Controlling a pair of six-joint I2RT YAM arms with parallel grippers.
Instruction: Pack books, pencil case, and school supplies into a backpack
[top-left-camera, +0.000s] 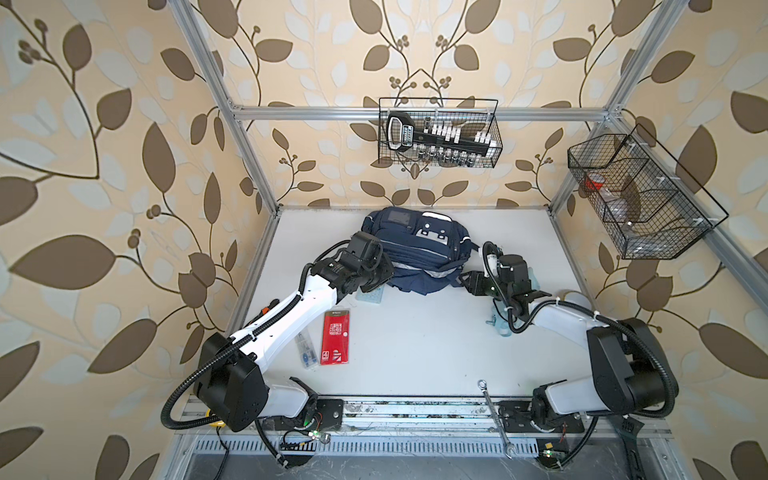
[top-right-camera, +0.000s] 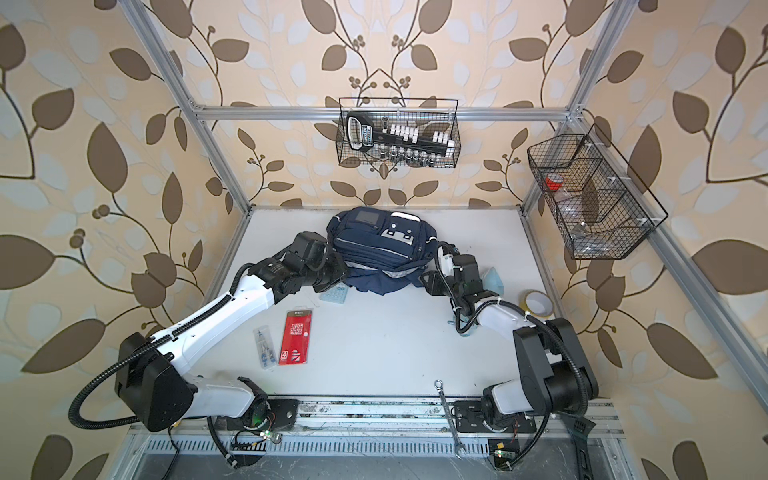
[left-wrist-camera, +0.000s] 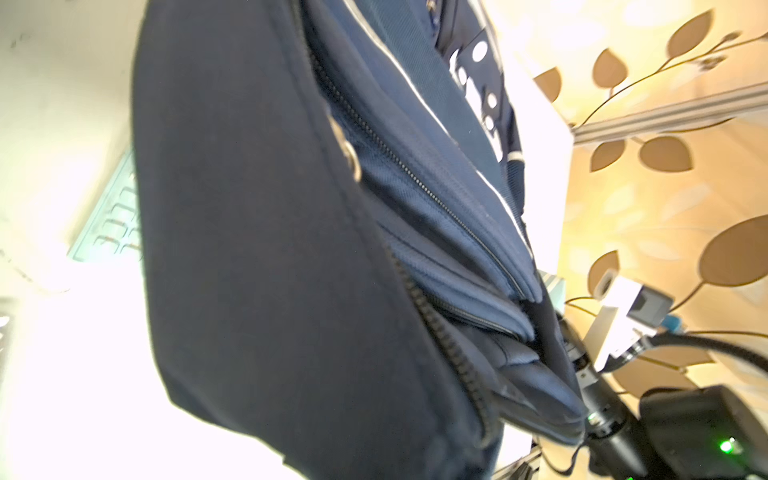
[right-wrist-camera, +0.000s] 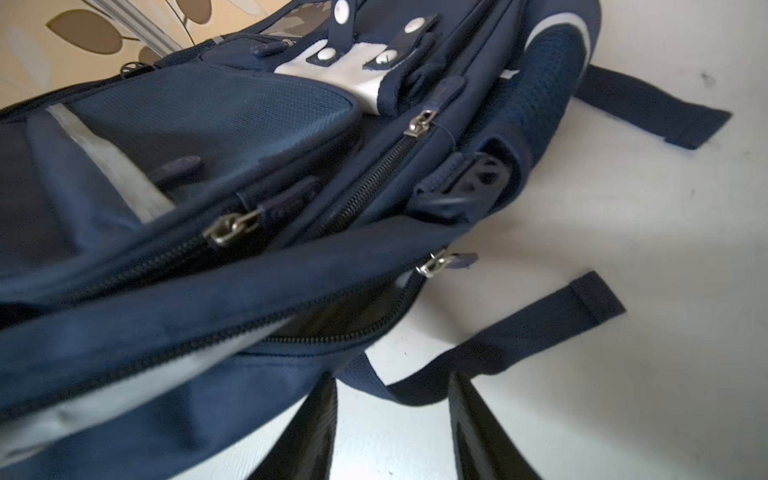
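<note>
The navy backpack (top-left-camera: 420, 240) sits at the back middle of the table, its lower part raised and bunched. My left gripper (top-left-camera: 387, 276) is at its lower left edge. In the left wrist view a sheet of the backpack's fabric (left-wrist-camera: 272, 240) hides the fingers; the gripper is shut, but what lies between cannot be seen. My right gripper is open and empty, its fingers (right-wrist-camera: 316, 432) below a partly open zipped pocket (right-wrist-camera: 336, 324) and a loose strap (right-wrist-camera: 512, 328). A red flat pack (top-right-camera: 296, 336) and a clear pouch (top-right-camera: 265, 346) lie front left; a pale blue calculator-like item (top-right-camera: 333, 293) lies under the left gripper.
A light blue item (top-left-camera: 502, 320) lies under the right arm, with a tape roll (top-right-camera: 537, 303) farther right. Wire baskets hang on the back (top-left-camera: 440, 132) and right (top-left-camera: 640, 196). The front middle of the table is clear.
</note>
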